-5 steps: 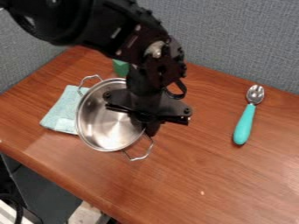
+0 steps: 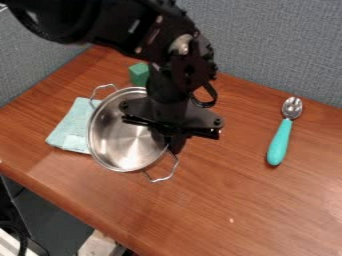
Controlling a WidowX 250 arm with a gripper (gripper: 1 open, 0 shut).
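A steel pot (image 2: 123, 142) with two wire handles sits on the left part of the wooden table, tilted toward the camera or lying flat; I cannot tell which. It overlaps a pale cyan cloth (image 2: 68, 128). My black gripper (image 2: 168, 140) is down at the pot's right side, over its rim, and its fingertips are mostly hidden, so whether it holds the rim is unclear.
A green block (image 2: 139, 73) stands behind the pot, partly behind the arm. A spoon with a turquoise handle (image 2: 279, 142) lies on the right. The front of the table (image 2: 241, 210) is clear.
The gripper and pot have shifted very slightly over the last second; little else differs.
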